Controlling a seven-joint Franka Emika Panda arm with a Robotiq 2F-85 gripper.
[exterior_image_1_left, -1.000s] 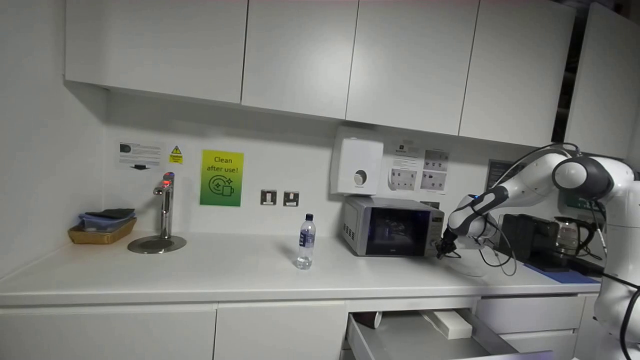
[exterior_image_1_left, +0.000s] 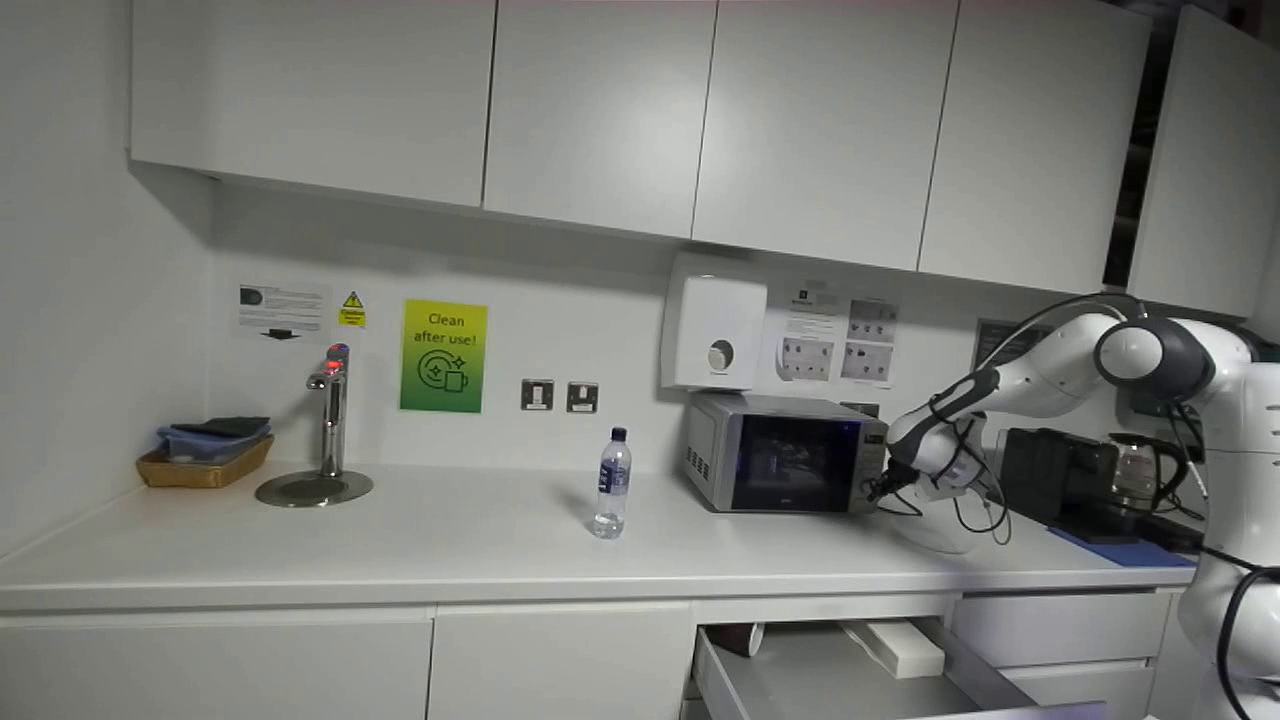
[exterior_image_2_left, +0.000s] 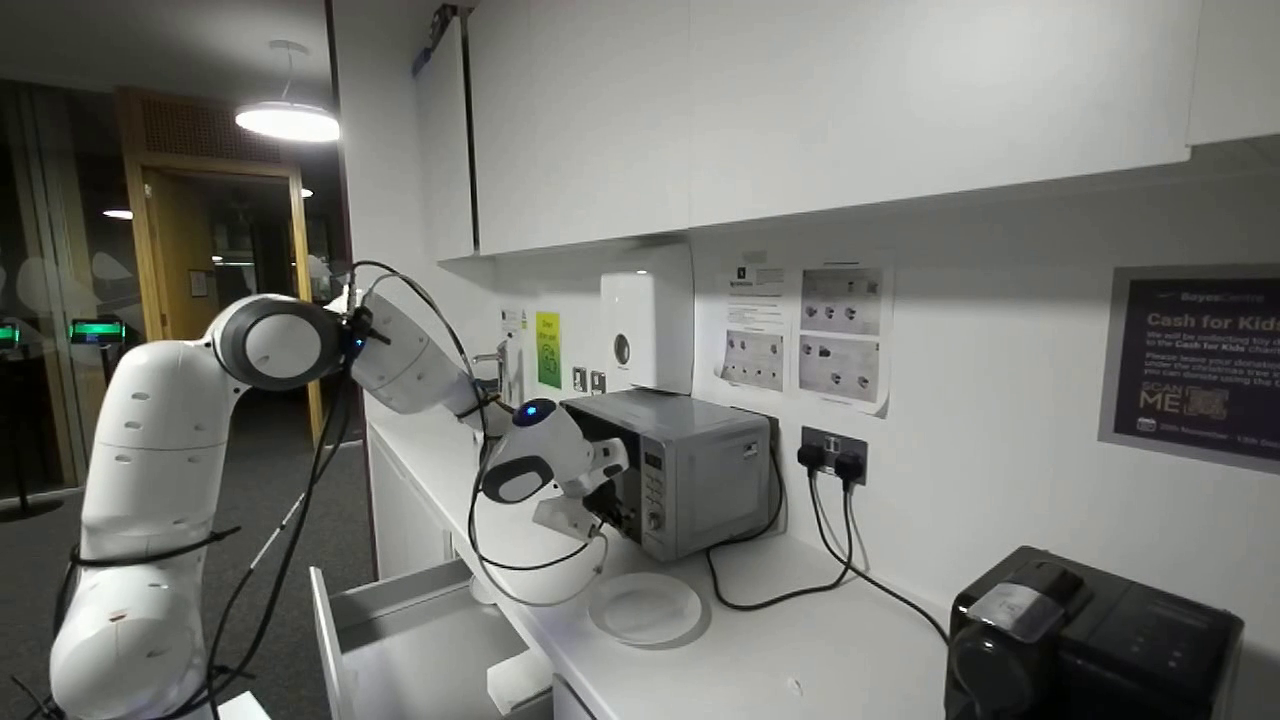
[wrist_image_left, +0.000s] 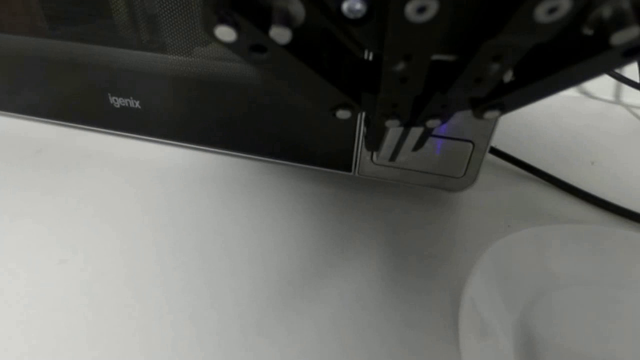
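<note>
A silver microwave (exterior_image_1_left: 786, 462) stands on the counter with its dark door closed. At the bottom of its control panel is a wide rectangular door button (wrist_image_left: 450, 159), partly hidden behind my gripper. My gripper is shut, its fingertips right in front of that button with nothing visible between them. Whether they touch it I cannot tell. From the side, the gripper (exterior_image_2_left: 612, 518) is at the lower right of the microwave front, below the round knob (exterior_image_2_left: 655, 521).
A white plate (exterior_image_2_left: 645, 608) lies on the counter beside the microwave. Below, a drawer (exterior_image_1_left: 792, 678) is pulled out, holding a white box (exterior_image_1_left: 902, 648). A water bottle (exterior_image_1_left: 612, 486) stands left of the microwave. Black power cables (exterior_image_2_left: 780, 604) run behind the plate.
The arm has shifted slightly left in the exterior view, and the wrist has tilted. The gripper has moved a little toward the microwave's front. The microwave door has stayed closed.
</note>
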